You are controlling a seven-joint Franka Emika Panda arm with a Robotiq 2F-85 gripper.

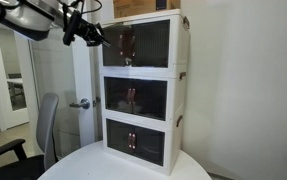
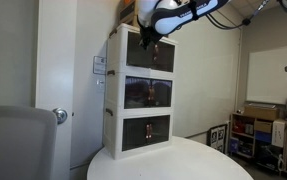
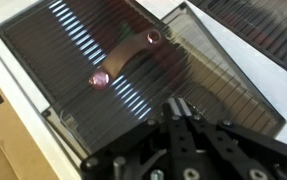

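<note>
A white three-tier cabinet (image 1: pixel 147 72) with dark ribbed doors stands on a round white table. Its top left door (image 1: pixel 115 45) now lies across its opening or close to it; whether it is fully closed I cannot tell. Beside it is the top right door (image 1: pixel 151 44). In the wrist view a brown handle (image 3: pixel 129 57) with shiny studs crosses a dark panel, and a lighter see-through panel (image 3: pixel 223 70) lies next to it. My gripper (image 1: pixel 103 42) is in front of the top left door, shut, with nothing showing between its fingertips.
The middle doors (image 1: pixel 135 97) and bottom doors (image 1: pixel 135 142) are closed. A cardboard box (image 1: pixel 133 7) sits on top of the cabinet. A grey chair (image 1: pixel 45 125) stands to the left, and the white table (image 2: pixel 183 164) has bare room around the cabinet.
</note>
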